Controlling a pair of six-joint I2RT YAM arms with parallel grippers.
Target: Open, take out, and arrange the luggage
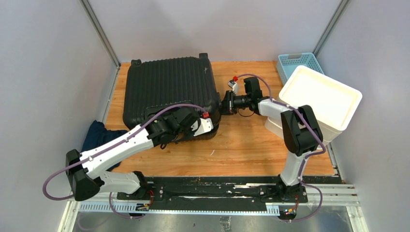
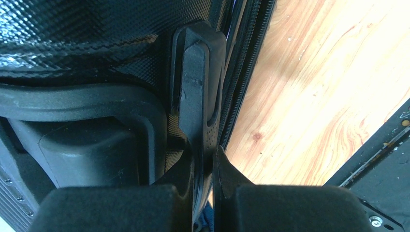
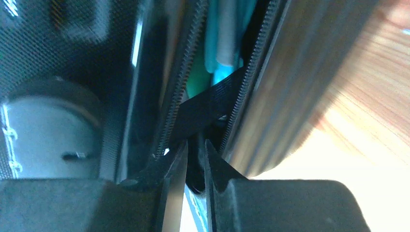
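Note:
The black ribbed suitcase (image 1: 169, 82) lies on the wooden table (image 1: 241, 145). At its front my left gripper is shut on a black handle (image 2: 198, 87) along the zipped edge. My right gripper is at the suitcase's right side, fingertips at the gap between two zipper edges (image 3: 251, 72). A strap and teal and green items (image 3: 222, 72) show inside the gap. Its fingertips are slightly apart; what lies between them is unclear in the blurred right wrist view.
A dark cloth (image 1: 99, 137) lies at left. A white lidded box (image 1: 324, 96) and blue basket (image 1: 295, 60) stand at right. The table's front middle is mostly clear.

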